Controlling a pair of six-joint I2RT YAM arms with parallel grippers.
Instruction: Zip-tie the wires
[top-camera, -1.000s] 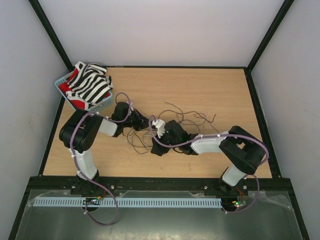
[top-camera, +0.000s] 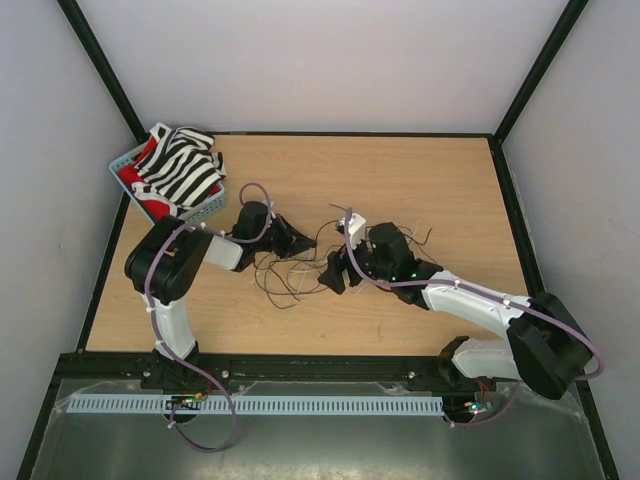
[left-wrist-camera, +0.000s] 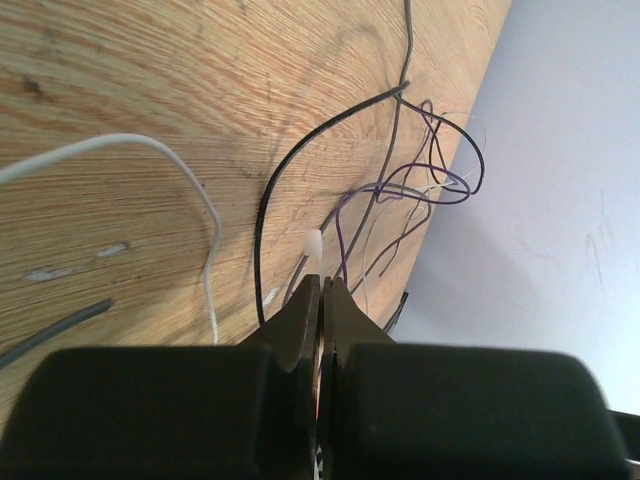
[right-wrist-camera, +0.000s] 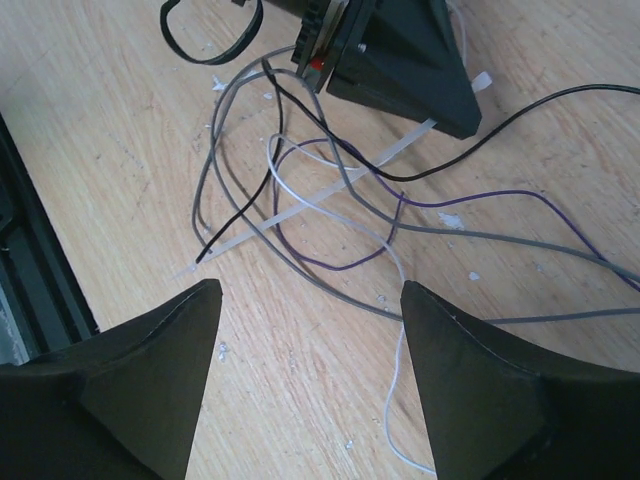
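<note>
Loose black, grey, purple and white wires (top-camera: 283, 290) lie tangled on the wooden table. A pale, translucent zip tie (right-wrist-camera: 310, 198) lies diagonally across the loops in the right wrist view. My left gripper is shut above the wires; a pale end shows just beyond its tips, and whether it is held is unclear. In the right wrist view that gripper sits at the top, over the far end of the tie. My right gripper stands open over the wires, to the right of the left one, with nothing between its fingers.
A blue basket (top-camera: 205, 206) with striped black, white and red cloth stands at the back left. The back middle and right of the table (top-camera: 400, 170) are bare. Dark frame edges and walls border the workspace.
My right gripper and arm have moved right, the gripper also up and toward the back, away from the left gripper. The left gripper has shifted slightly right.
</note>
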